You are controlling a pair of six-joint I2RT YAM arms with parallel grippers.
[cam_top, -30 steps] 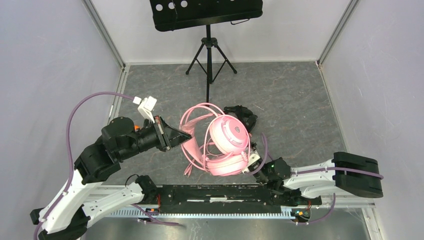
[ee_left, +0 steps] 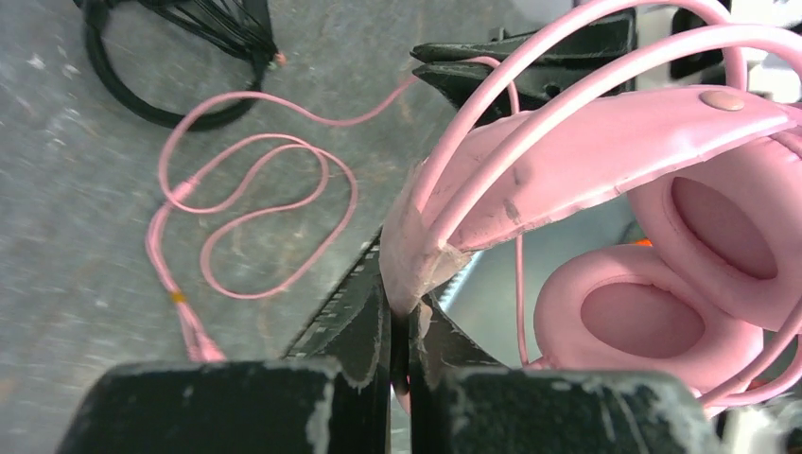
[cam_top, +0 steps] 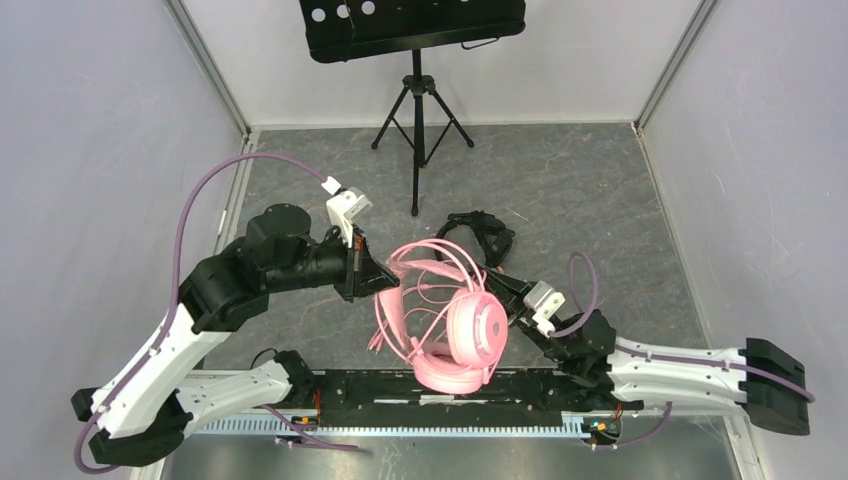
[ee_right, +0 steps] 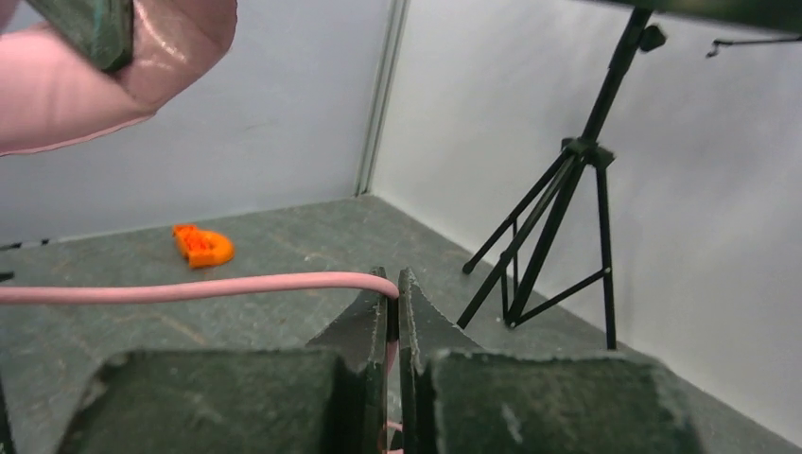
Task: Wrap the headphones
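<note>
Pink headphones (cam_top: 476, 328) hang in the air at centre, loops of pink cable round them. My left gripper (cam_top: 385, 280) is shut on the headband; in the left wrist view the padded band (ee_left: 605, 142) rises from between its fingertips, both ear cups to the right. My right gripper (cam_top: 485, 272) is behind the headphones' right side, shut on the thin pink cable (ee_right: 189, 293), which bends down between its fingertips in the right wrist view. Slack cable (ee_left: 236, 236) lies in curls on the floor.
A black bundle (cam_top: 485, 235) lies on the floor behind the headphones. A music stand (cam_top: 417, 110) stands at the back. An orange object (ee_right: 203, 248) is on the floor. Walls bound both sides; floor at the right is clear.
My left gripper has sunk and turned, moving right, and the headphones have swung lower and rightwards with it. My right gripper has moved right and into clearer view.
</note>
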